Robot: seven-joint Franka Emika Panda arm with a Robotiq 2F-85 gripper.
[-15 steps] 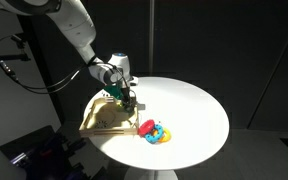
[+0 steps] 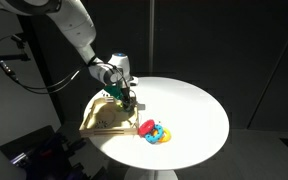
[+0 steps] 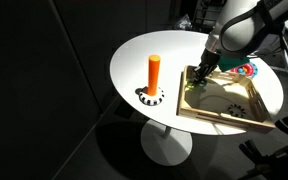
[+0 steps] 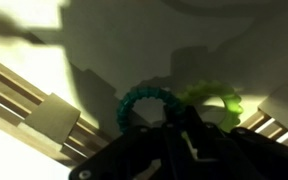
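Note:
In the wrist view, a teal ring [image 4: 134, 96] and a lime-green ring [image 4: 231, 98], both with bumpy edges, meet at my gripper. It is shut at that meeting place. Whether it grips one ring or both is hard to tell in the dark. Exterior view 2 has my gripper [image 3: 198, 78] low, at a corner of the shallow wooden box [image 3: 219, 124], with a green patch of the rings [image 3: 191, 87] just under it. From exterior view 1, the gripper [image 2: 128, 103] is over the box's far right part, and the arm partly hides the rings.
On the white table [image 2: 189, 112], a red ring [image 2: 146, 127], a blue ring [image 2: 155, 134] and a yellow ring [image 2: 165, 135] lie outside the box. An orange post [image 3: 154, 76] stands on a patterned round base [image 3: 152, 98]. The box walls surround the gripper. Much of the table is clear.

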